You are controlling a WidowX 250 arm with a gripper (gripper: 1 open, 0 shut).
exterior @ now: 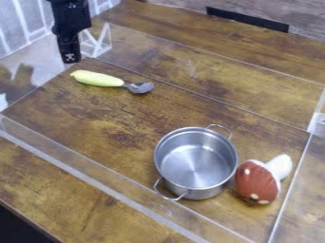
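My black gripper (70, 55) hangs at the upper left, shut, with nothing seen between its fingers. Just below and right of it, a pale yellow-green elongated object (99, 79) lies on the wooden table, with a metal spoon (139, 87) at its right end. At the lower middle stands an empty steel pot (196, 163) with two side handles. Right beside the pot lies a red-capped toy mushroom (259, 182) with a white stem.
A clear plastic barrier rings the wooden work surface (102, 133). The middle and upper right of the table are bare.
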